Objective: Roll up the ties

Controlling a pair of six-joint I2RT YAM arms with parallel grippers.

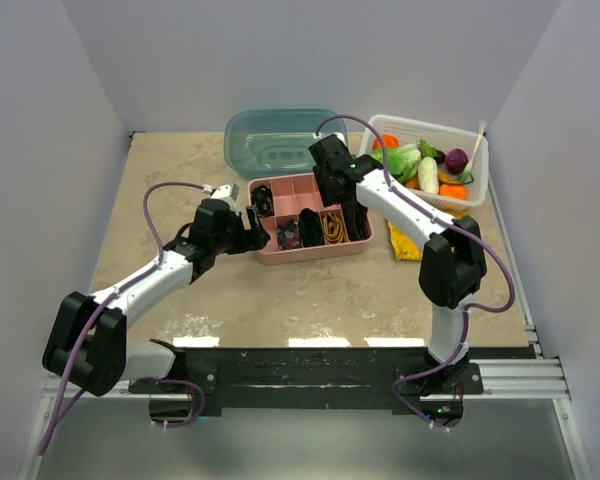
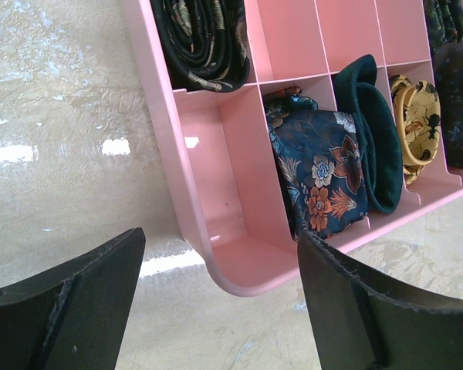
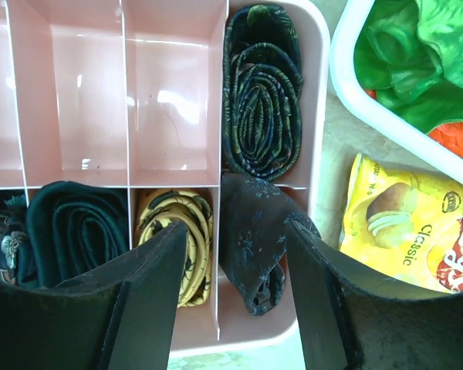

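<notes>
A pink divided organizer [image 1: 310, 255] holds ties. Rolled green patterned tie [image 3: 262, 116] and black tie [image 3: 251, 239] fill the right end; yellow tie [image 3: 189, 223] and teal tie [image 3: 77, 231] sit in front compartments, with floral tie [image 2: 320, 173] beside them. A dark tie [image 2: 201, 38] occupies the left back compartment. My left gripper is open and empty at the left end, beside an empty compartment. My right gripper is open above the right end, over the yellow and black ties, nothing visibly held.
A teal bin [image 1: 285, 117] lies behind; a white vegetable basket [image 3: 393, 127] and yellow chip bag [image 3: 409, 223] are at right. The front of the table is clear.
</notes>
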